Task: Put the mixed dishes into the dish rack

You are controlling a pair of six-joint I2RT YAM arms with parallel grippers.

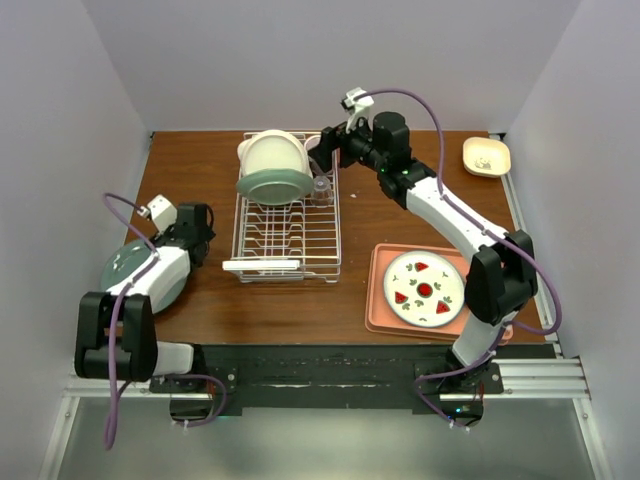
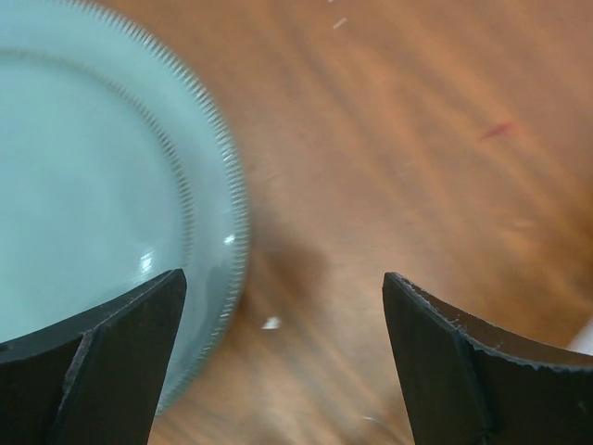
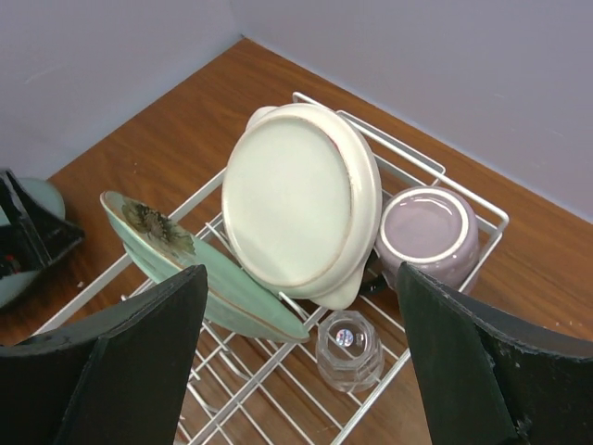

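Note:
A pale green plate point(image 1: 122, 266) lies flat on the table at the left, partly under my left arm. My left gripper is open; the plate's right rim point(image 2: 236, 222) shows within the gap, nearer the left finger. How high the fingers are above it I cannot tell. In the wire dish rack point(image 1: 290, 240) stand a white dish point(image 3: 292, 199), a tilted green dish point(image 3: 208, 278), a purple mug point(image 3: 431, 232) and a clear glass point(image 3: 349, 352). My right gripper hangs open by the rack's back right corner, its fingers empty.
A coral tray point(image 1: 385, 326) at the right front holds a white plate with fruit-like prints point(image 1: 424, 289). A small cream dish point(image 1: 486, 156) lies at the back right. The rack's front half is empty, and bare table point(image 1: 360, 215) lies right of it.

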